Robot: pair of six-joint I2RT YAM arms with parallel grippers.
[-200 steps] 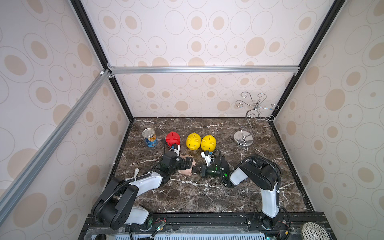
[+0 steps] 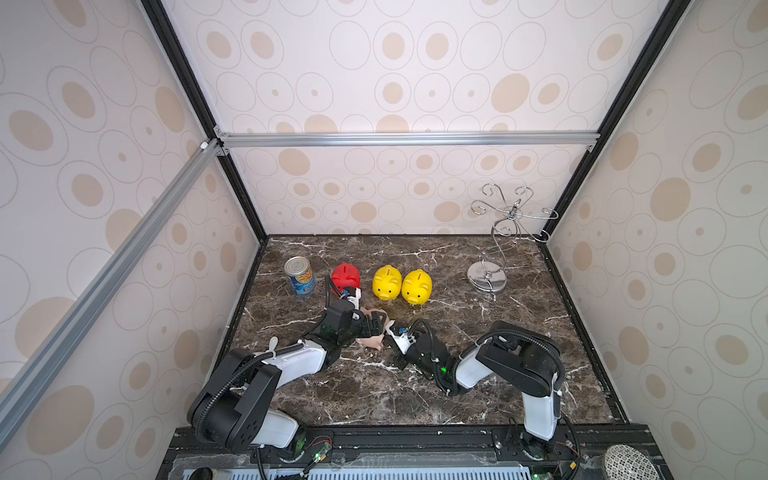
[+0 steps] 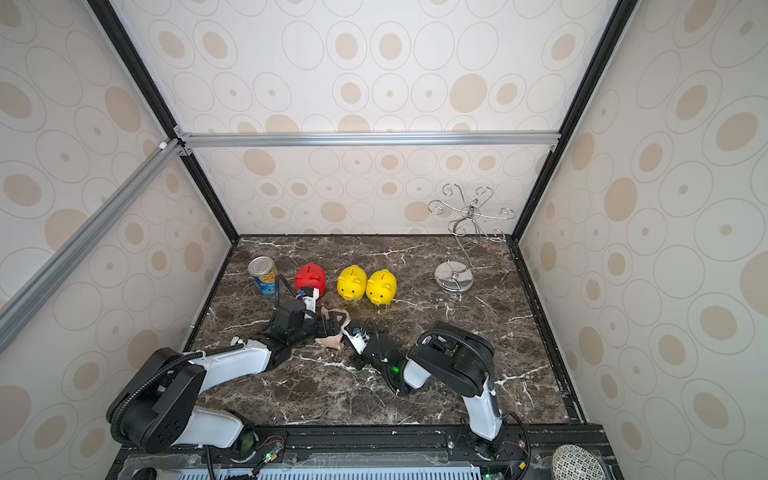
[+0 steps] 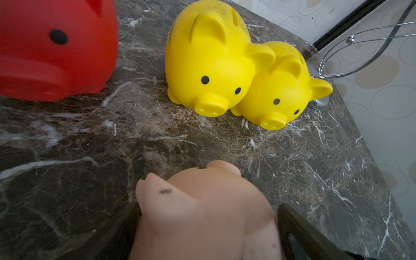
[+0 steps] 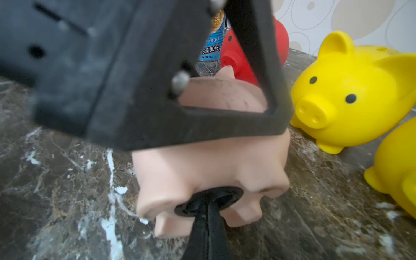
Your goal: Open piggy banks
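A pink piggy bank (image 5: 216, 160) lies on its side, its black round plug (image 5: 186, 208) facing my right gripper, whose shut fingertips are at the plug. My left gripper is open around the pink pig's body, seen from above in the left wrist view; its dark frame crosses the right wrist view above the pig. Behind stand a red piggy bank (image 2: 345, 274) and two yellow piggy banks (image 2: 386, 282) (image 2: 417, 288), upright and side by side.
A can (image 2: 300, 278) stands at the back left, and a chrome wire stand (image 2: 486, 277) at the back right. The marble table (image 2: 544, 328) is clear at the right and front.
The right arm has turned, its wrist moving toward the front and left while its tip stays by the pink pig. The left arm has shifted very slightly.
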